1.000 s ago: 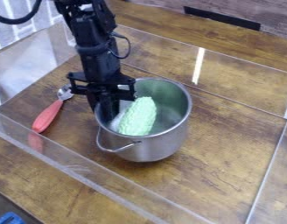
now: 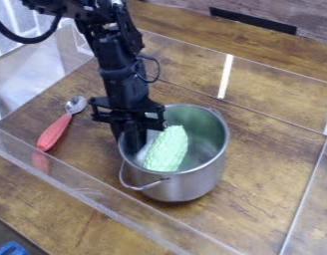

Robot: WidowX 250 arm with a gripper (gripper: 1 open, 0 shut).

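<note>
A steel pot (image 2: 201, 173) with a wire handle stands on the wooden table, a pale green corn-like object (image 2: 166, 148) leaning inside it. My black gripper (image 2: 127, 134) is down at the pot's left rim; its fingertips are dark and partly hidden, so I can't see whether anything is between them.
A red-handled spoon (image 2: 55, 130) lies left of the pot. A clear barrier runs along the left and front. The wooden table (image 2: 266, 100) is bare to the right and behind. A blue object (image 2: 7, 249) shows at the bottom left corner.
The pot has shifted a little right and down in view since a second ago, and my arm has moved slightly with it.
</note>
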